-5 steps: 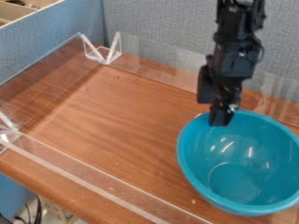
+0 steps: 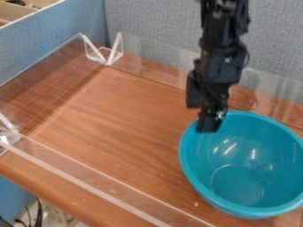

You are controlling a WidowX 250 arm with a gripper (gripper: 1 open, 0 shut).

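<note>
My black gripper (image 2: pixel 204 106) hangs above the back-left rim of a large teal bowl (image 2: pixel 243 173), which sits at the right front of the wooden table. The gripper is blurred; its fingers look apart with nothing seen between them. The bowl looks empty.
Clear plastic edging with white brackets (image 2: pixel 102 53) runs along the table's back and left sides. A grey padded wall stands behind. The middle and left of the table are bare. Cables show below the front-left edge.
Over the last second my gripper has shifted a little to the left, near the bowl's rim. The bowl has not moved.
</note>
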